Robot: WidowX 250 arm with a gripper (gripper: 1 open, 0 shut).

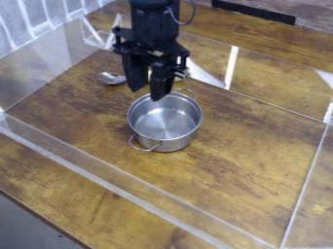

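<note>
My black gripper [154,80] hangs above the back rim of a steel pot [166,127], its fingers pointing down. Whether it is open or shut is hard to tell from this angle. The pot stands on the wooden table with a wire handle out at the front left. A silver spoon [112,78] lies behind and left of the pot, partly beside the gripper. Something small and pale behind the gripper is mostly hidden.
Clear plastic panels border the wooden table [240,165] on the left, back, right and front. Bare wood lies to the pot's right and front.
</note>
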